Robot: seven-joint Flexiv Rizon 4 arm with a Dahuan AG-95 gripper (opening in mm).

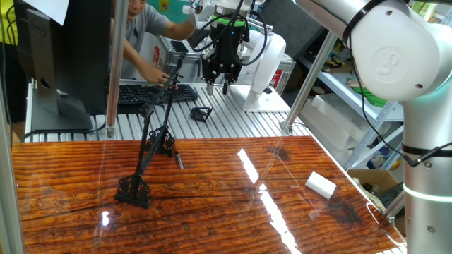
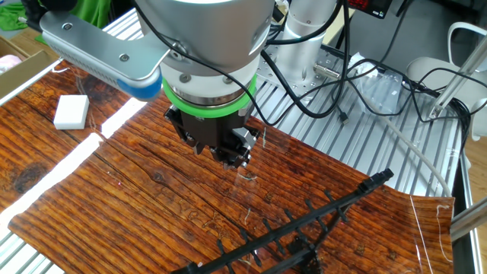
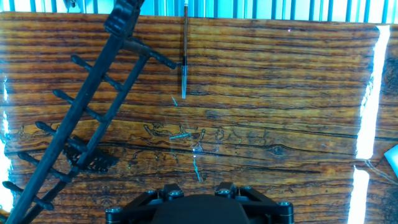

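Note:
My gripper (image 2: 213, 152) hangs over the wooden table in exterior view 2. Along the bottom of the wrist view the two fingertips (image 3: 173, 191) stand apart, and nothing shows between them. It is out of sight in exterior view 1, where only my white arm (image 1: 417, 106) fills the right side. A black rack (image 1: 145, 155) with pegs along its bars stands on the left of the table, clear of the gripper. Beside it lies a thin pen-like stick (image 3: 185, 62), dark with a silvery end. The white block (image 1: 321, 185) rests alone at the right.
The wooden tabletop (image 1: 212, 219) is bare between rack and block, with bright glare streaks. Beyond its far edge, another robot's dark gripper (image 1: 221, 67) hangs over a slatted surface holding a keyboard (image 1: 155, 94) and a small black object (image 1: 200, 113). A person sits behind.

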